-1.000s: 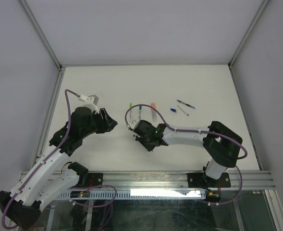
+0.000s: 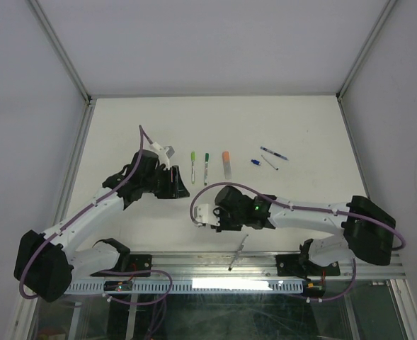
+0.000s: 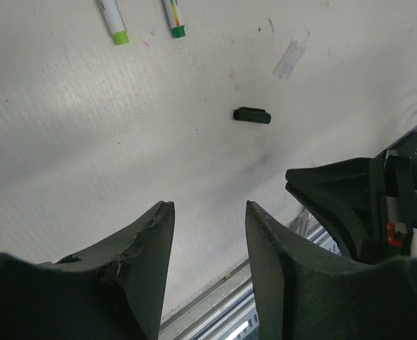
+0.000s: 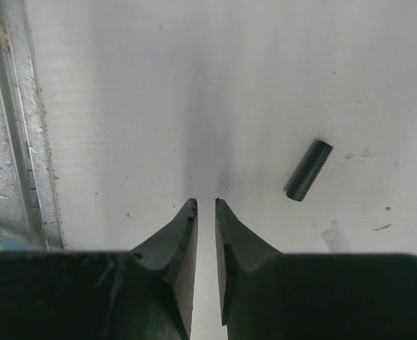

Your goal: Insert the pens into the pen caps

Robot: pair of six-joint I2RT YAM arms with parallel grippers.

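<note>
Pens with green and light-green ends [image 2: 206, 167] [image 2: 192, 167] stand mid-table in the top view; a blue cap [image 2: 255, 161] and two more pens [image 2: 274, 154] lie to the right. A short black cylinder lies on the table, also in the left wrist view [image 3: 252, 115]. My left gripper is open and empty above the table. My right gripper hangs over bare table in front of the cylinder, fingertips a small gap apart, nothing visible between them.
An orange-ended item [image 2: 226, 164] lies beside the green pens. The metal front rail [image 4: 31, 127] is close to my right gripper. The back and left of the table are clear.
My right gripper has moved toward the front edge. Its fingers let go of a pen, which dropped at the metal front rail.
</note>
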